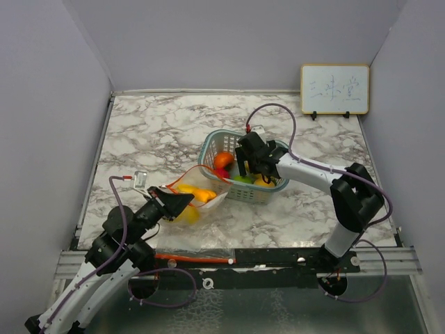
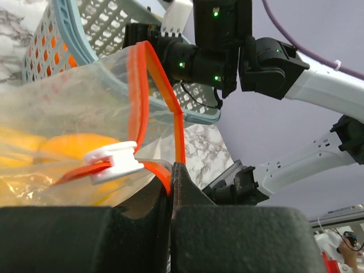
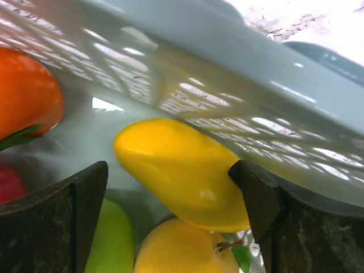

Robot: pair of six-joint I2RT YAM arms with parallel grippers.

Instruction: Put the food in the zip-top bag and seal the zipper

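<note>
A clear zip top bag (image 1: pixel 217 204) with an orange zipper rim hangs by its edge from my left gripper (image 1: pixel 186 199). In the left wrist view that gripper is shut on the rim, beside the white slider (image 2: pixel 114 161). Yellow food (image 1: pixel 195 192) shows inside the bag. My right gripper (image 1: pixel 245 163) is down in the basket (image 1: pixel 243 193). In the right wrist view its fingers (image 3: pixel 91 199) stand apart around a long yellow food piece (image 3: pixel 182 170); the right fingertip meets its end, the left one is clear of it.
Also in the basket are an orange item (image 3: pixel 28 94), a red one (image 3: pixel 8 182), a green one (image 3: pixel 111 236) and a round yellow fruit (image 3: pixel 182 250). The basket wall runs close behind the long piece. Marble table (image 1: pixel 160 125) lies bare at the back left.
</note>
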